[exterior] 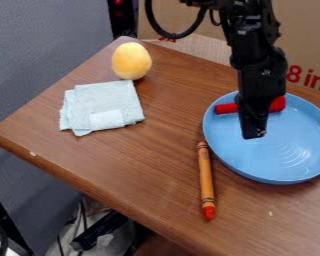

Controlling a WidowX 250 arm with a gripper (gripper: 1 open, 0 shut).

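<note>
The black gripper (254, 122) points down over the blue plate (276, 155) on the right of the table, in front of or at a red cylindrical object (227, 106) lying on the plate's back part. Whether the fingers are open or shut, or touch the red object, cannot be made out. An orange crayon (206, 180) with a red tip lies left of the plate. A folded pale cloth (100, 106) and a yellow round object (131, 61) sit on the left.
The wooden table (109, 180) is clear at its front left. A cardboard box (307, 45) stands behind. The table's left edge drops to a grey area.
</note>
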